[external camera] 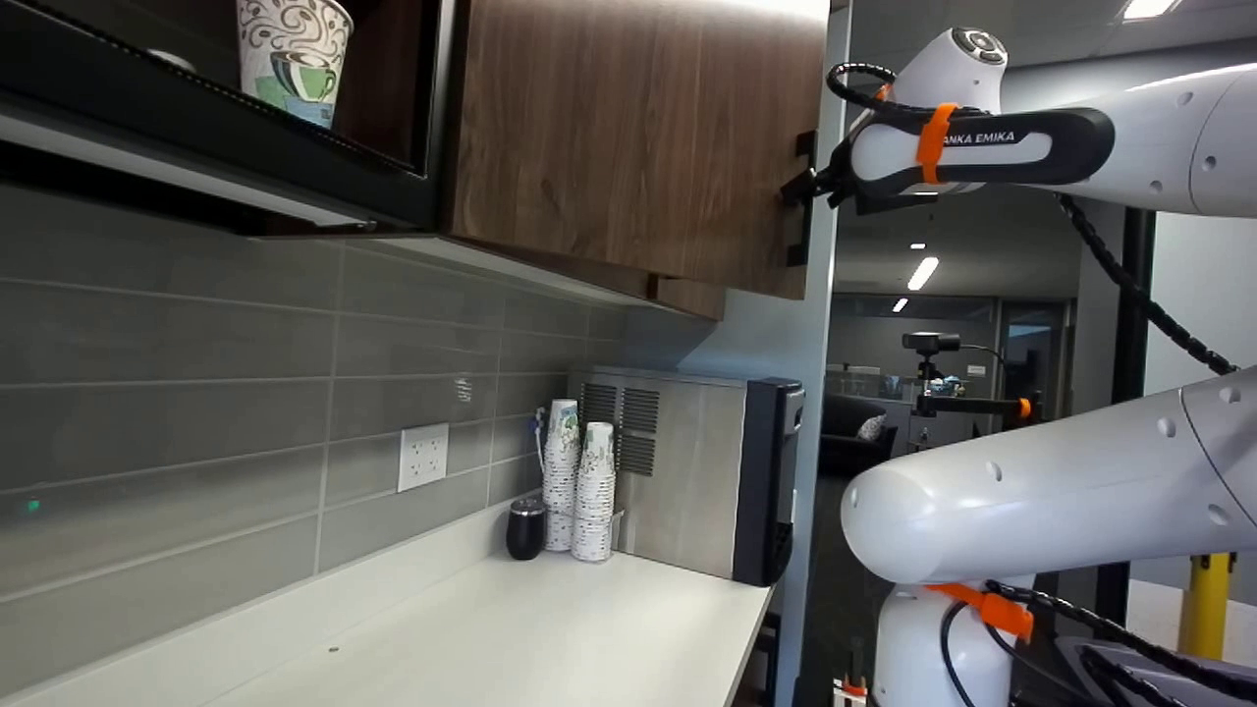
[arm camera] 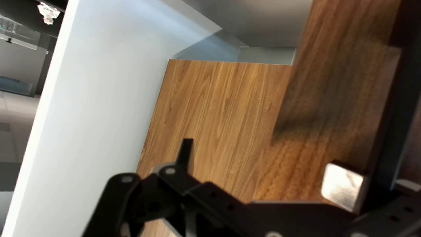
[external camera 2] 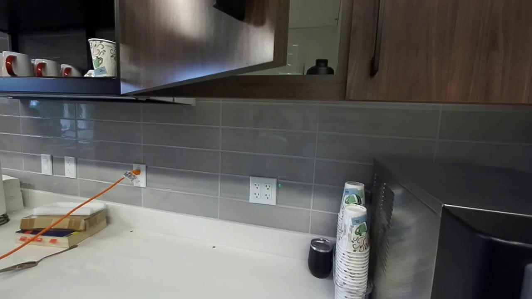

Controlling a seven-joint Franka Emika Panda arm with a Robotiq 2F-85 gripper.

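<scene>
A brown wood-grain cabinet door [external camera: 636,130] stands swung out from its cabinet in both exterior views. At the black handle [external camera: 798,253] on its edge is my gripper [external camera: 792,189], small and dark in exterior view 1. In the wrist view, one dark finger [arm camera: 184,154] stands well to the left, in front of wood grain. Far to its right, a bright square face [arm camera: 342,186] lies against the black handle bar [arm camera: 394,118]; whether it belongs to the finger or the handle is unclear. The gripper looks open, with a wide gap; contact with the handle is hard to make out.
A pale wall panel [arm camera: 98,91] runs along the left of the wrist view. Below the cabinets, stacked paper cups [external camera 2: 352,259] and a black tumbler [external camera 2: 320,258] stand beside a metal machine [external camera: 683,471]. Much of the white counter [external camera 2: 164,269] is clear.
</scene>
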